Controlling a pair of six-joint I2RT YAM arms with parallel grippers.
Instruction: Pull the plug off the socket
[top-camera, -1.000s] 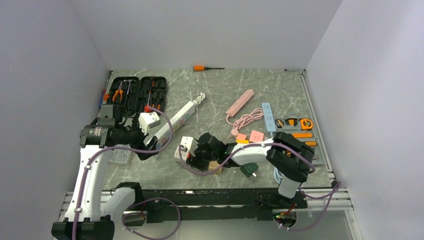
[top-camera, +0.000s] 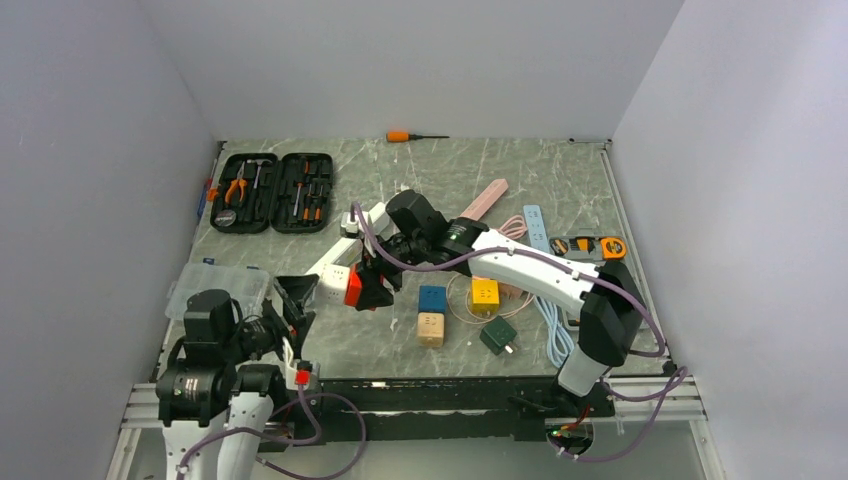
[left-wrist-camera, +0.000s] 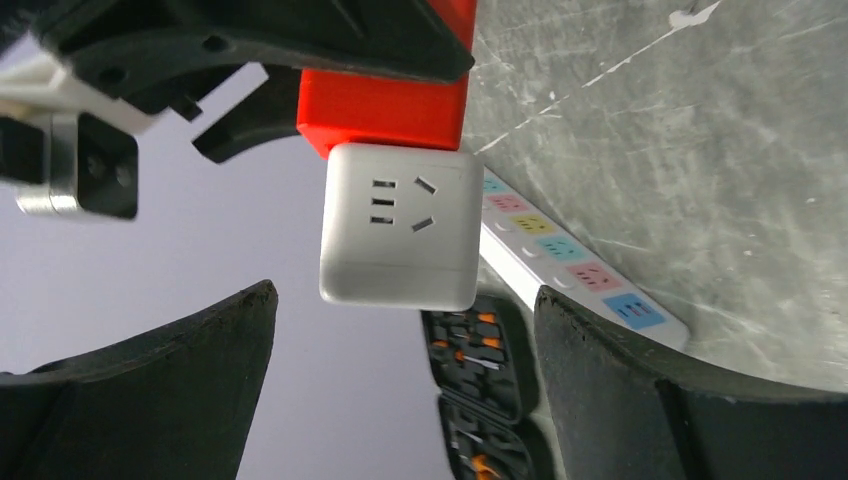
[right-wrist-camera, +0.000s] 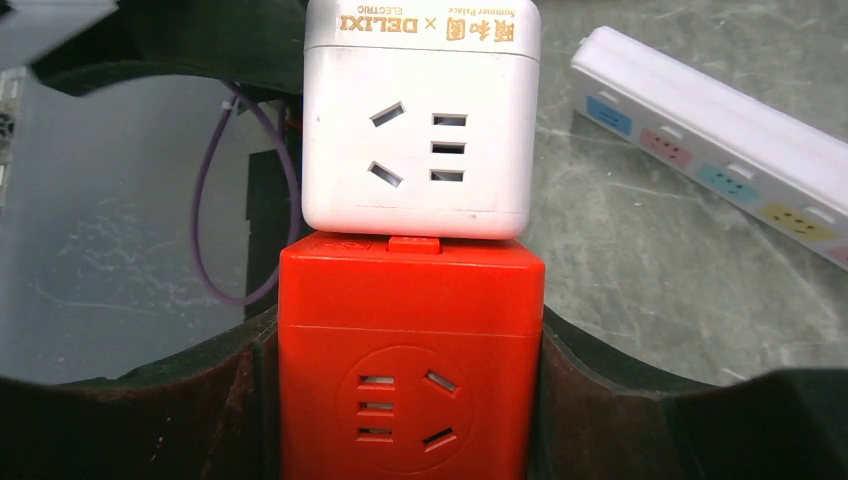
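In the right wrist view my right gripper is shut on a red cube socket (right-wrist-camera: 410, 290), gripping its two sides. Joined end to end with it is a white cube plug (right-wrist-camera: 420, 140), only a thin seam between the two. The pair is held up off the table, the white cube (top-camera: 335, 280) pointing at my left gripper (top-camera: 295, 305) in the top view. From the left wrist, the white cube (left-wrist-camera: 400, 230) appears ahead of the open left fingers (left-wrist-camera: 160, 390), with nothing between them. The red cube (left-wrist-camera: 385, 105) sits above it there.
A long white power strip (left-wrist-camera: 580, 265) lies behind the cubes. Blue (top-camera: 432, 299), tan (top-camera: 431, 329) and yellow (top-camera: 485, 296) blocks and a green adapter (top-camera: 497, 335) lie under the right arm. An open toolbox (top-camera: 272, 192) stands at the back left, near a clear box (top-camera: 225, 285).
My right gripper has lifted the joined red and white cubes and carried them left. The left arm has drawn back toward the front and turned its gripper to face them.
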